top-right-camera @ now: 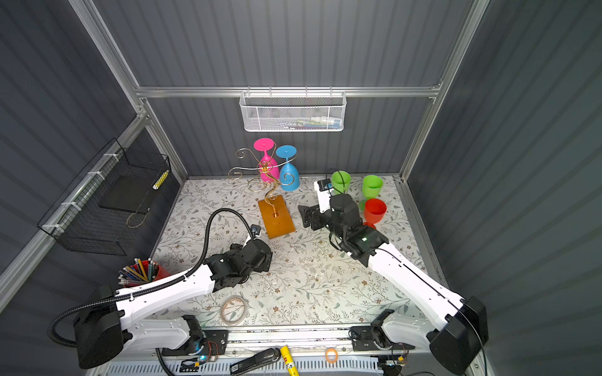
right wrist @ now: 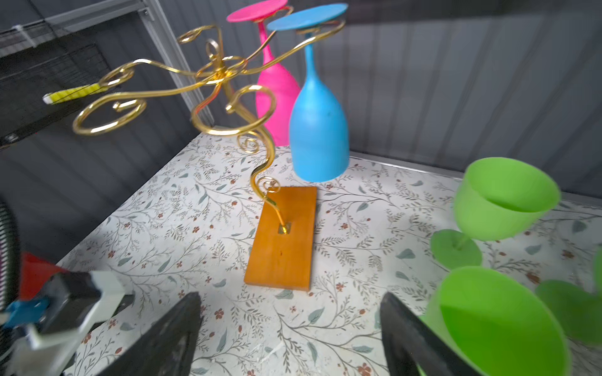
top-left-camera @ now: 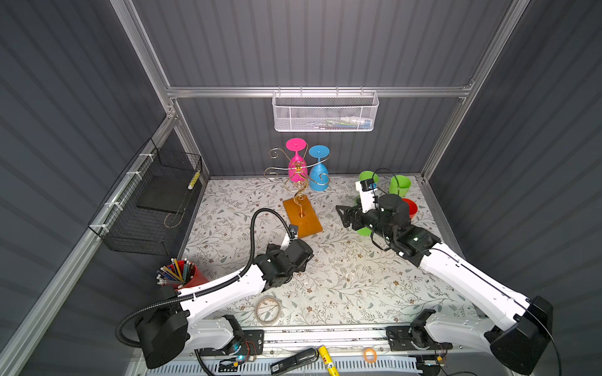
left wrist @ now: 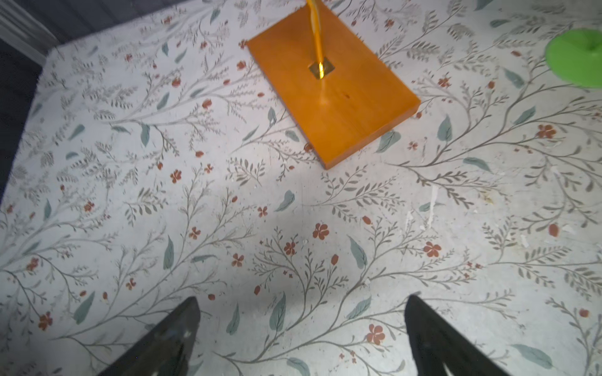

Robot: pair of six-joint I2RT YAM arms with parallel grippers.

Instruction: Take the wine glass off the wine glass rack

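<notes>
A gold wire rack (right wrist: 269, 181) on an orange base (right wrist: 276, 257) holds two upside-down glasses by their feet, pink (right wrist: 276, 94) and blue (right wrist: 319, 131). My right gripper (top-left-camera: 343, 213) is open, empty, right of the rack, facing it in the right wrist view. My left gripper is open above the table, in front of the base, with only patterned tabletop between its fingers.
Green glasses (right wrist: 495, 319) and a red glass (top-right-camera: 375, 208) stand at the right. A pencil cup (top-left-camera: 191, 275) and wire basket (top-left-camera: 150, 206) are at the left; a tape roll (top-left-camera: 268, 299) lies at the front.
</notes>
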